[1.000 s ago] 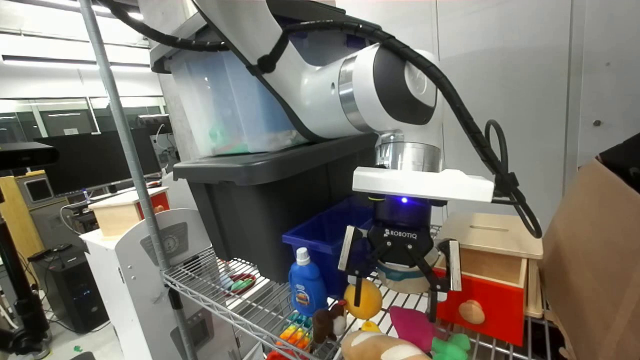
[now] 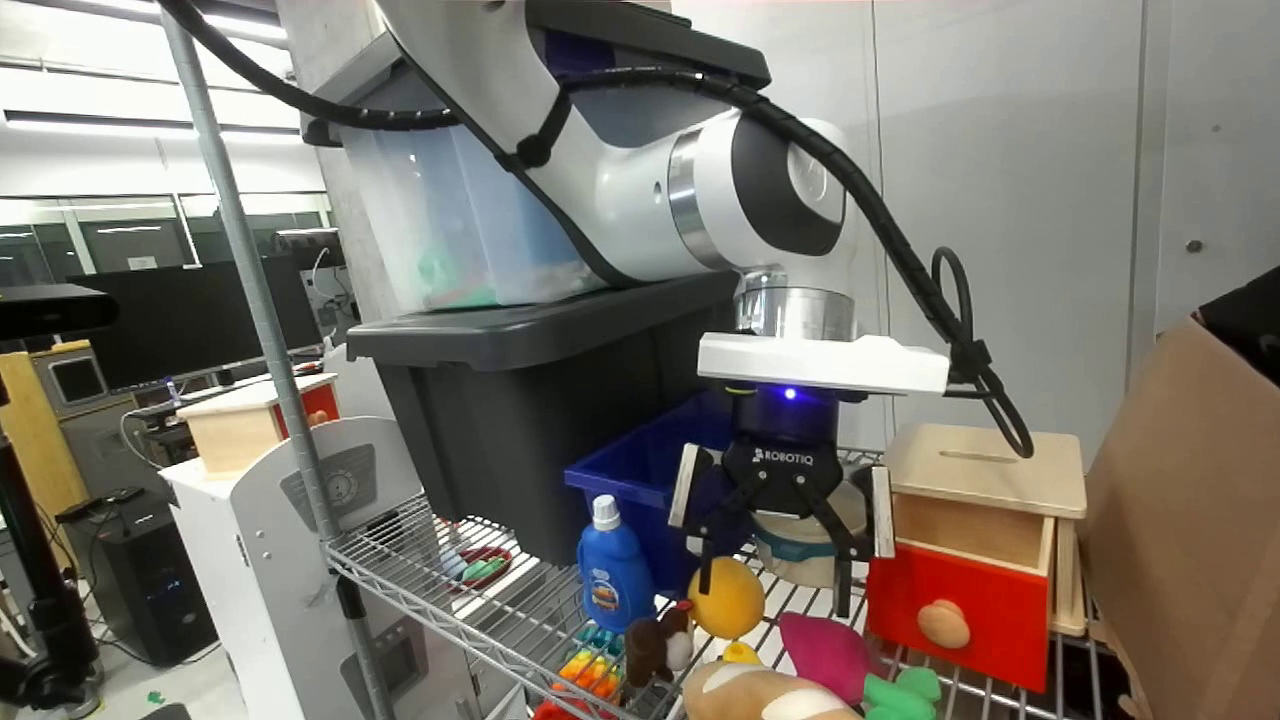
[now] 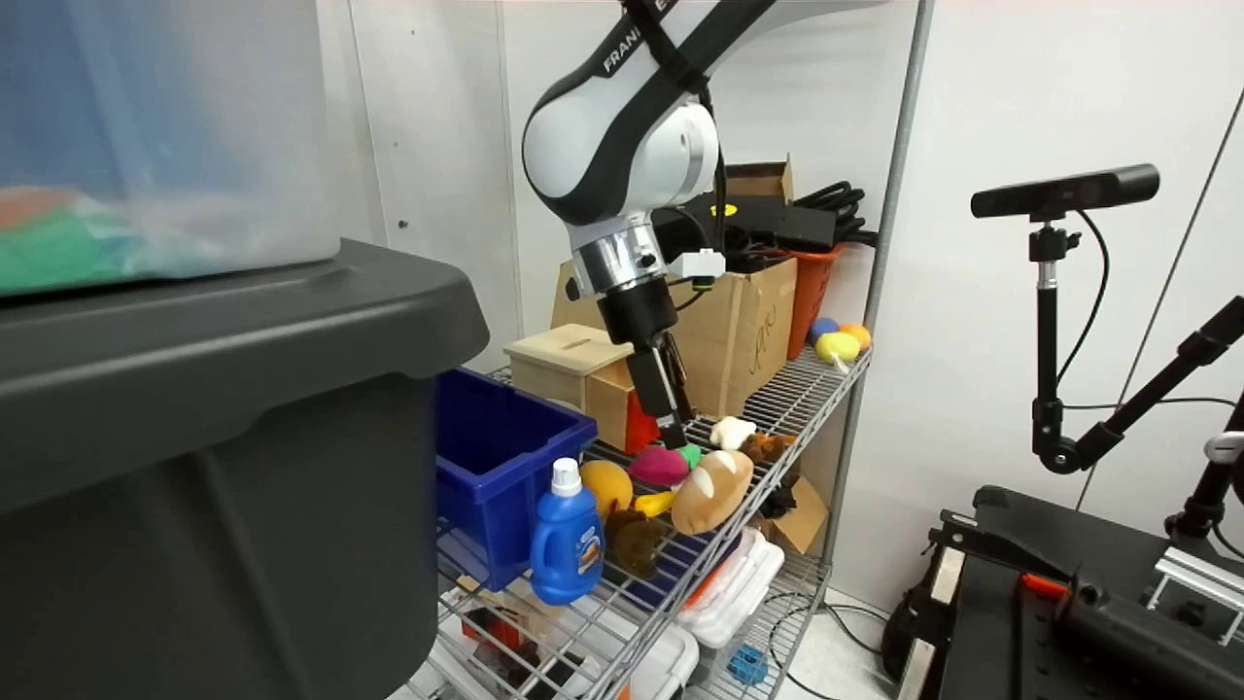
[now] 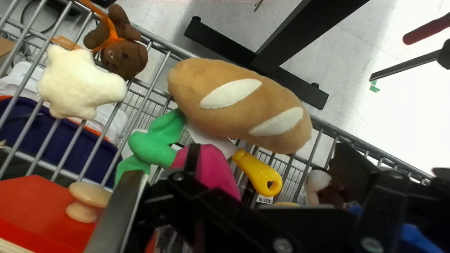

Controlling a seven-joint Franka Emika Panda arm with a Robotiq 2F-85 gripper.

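Note:
Above the wire shelf hangs my gripper (image 2: pixel 774 588), pointing down with its fingers spread wide and nothing between them. Below it lie a round orange-yellow plush (image 2: pixel 726 598), a magenta plush with green leaves (image 4: pixel 215 168), a yellow plastic piece with a hole (image 4: pixel 255 170) and a plush bread loaf (image 4: pixel 236 105). My fingers partly cover the magenta plush in the wrist view. Behind the gripper stands a pale container with a teal band (image 2: pixel 798 564). To the right, the wooden box (image 2: pixel 990 474) has its red drawer (image 2: pixel 960 618) pulled partly out.
A blue bottle (image 3: pixel 568 537) stands beside the blue bin (image 3: pixel 496 467). Large dark totes (image 2: pixel 516 420) crowd the left, and a cardboard box (image 2: pixel 1182 516) bounds the right. A white star-like plush (image 4: pixel 78 84) and a brown plush (image 4: pixel 120 48) lie near the shelf edge.
My arm and gripper have shifted slightly left in exterior view 1, away from the red drawer. The fingers remain apart, and the objects on the shelf look unmoved.

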